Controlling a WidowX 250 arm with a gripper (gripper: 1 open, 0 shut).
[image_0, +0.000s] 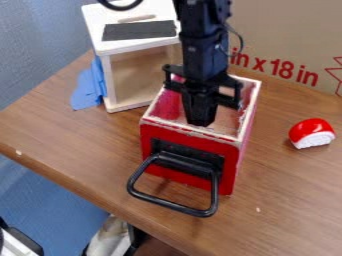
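Note:
A red box (222, 178) with a white rim and a hinged black handle on its front stands on the wooden table. My black gripper (201, 108) hangs over the box's top, its lower end near or just inside the opening. Whether it is open or shut, and whether anything is between its fingers, I cannot tell.
A white wooden box (131, 77) stands behind at left, a blue cloth (86, 91) beside it. A red and white object (311, 132) lies on the right. A cardboard panel (290, 40) rises at the back. The table's left edge drops to a blue floor; the table is clear at front right.

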